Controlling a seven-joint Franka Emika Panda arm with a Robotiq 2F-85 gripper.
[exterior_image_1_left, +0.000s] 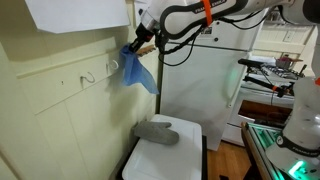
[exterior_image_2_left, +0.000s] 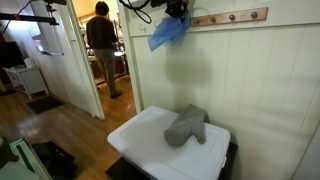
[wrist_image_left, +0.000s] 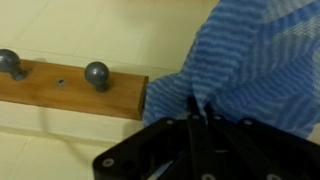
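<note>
A blue cloth (wrist_image_left: 240, 65) is bunched at the tips of my gripper, which is shut on it. In the wrist view the cloth is just right of the right end of a wooden peg rail (wrist_image_left: 55, 86). A round dark peg (wrist_image_left: 97, 73) shows just left of the cloth, bare, with another peg (wrist_image_left: 10, 61) farther left. Exterior view 1 has the blue cloth (exterior_image_1_left: 141, 74) hanging down by the wall, below the gripper. Whether the cloth touches the wall behind it is hidden.
Below stands a white-topped surface (exterior_image_2_left: 135, 133) with a grey mitt (exterior_image_2_left: 186, 127) lying on it. Exterior view 2 shows several pegs along the rail (exterior_image_2_left: 242, 16) and a person (exterior_image_2_left: 101, 45) in the doorway. Open air lies between the cloth and the white top.
</note>
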